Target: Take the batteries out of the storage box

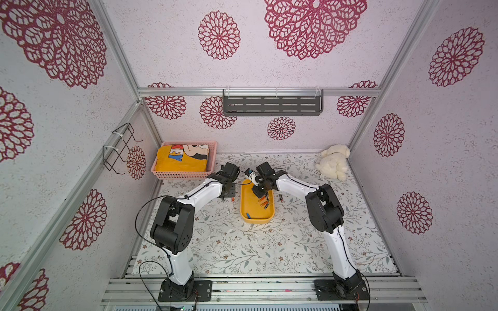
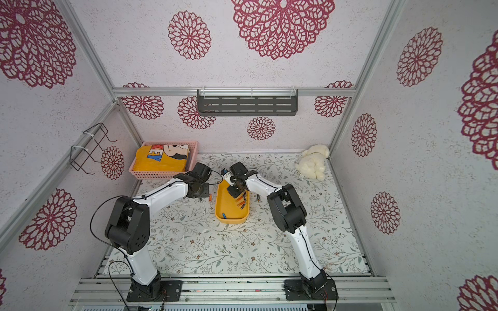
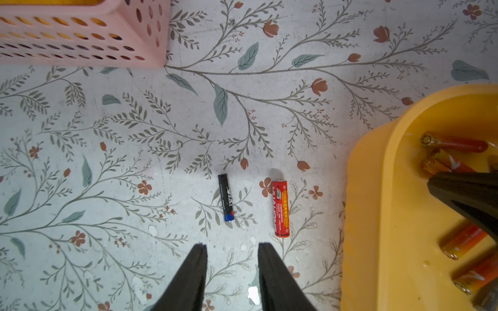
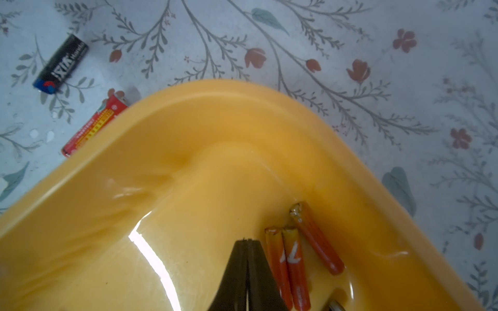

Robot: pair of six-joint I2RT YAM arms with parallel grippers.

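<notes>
The yellow storage box (image 1: 242,210) stands mid-table with several red and orange batteries in it. In the right wrist view two red batteries (image 4: 295,264) lie side by side, and a third red battery (image 4: 316,237) slants by the wall. My right gripper is inside the box, its fingers together with nothing between them, just left of that pair. A blue battery (image 1: 248,215) rests at the box's near end. On the table left of the box lie a black battery (image 3: 226,197) and a red battery (image 3: 280,209). Above the table there, my left gripper hangs open and empty.
A pink basket (image 1: 213,155) with a yellow cloth stands at the back left. The white plush toy (image 1: 333,162) sits back right. One dark battery (image 1: 281,198) lies right of the box. The front of the table is clear.
</notes>
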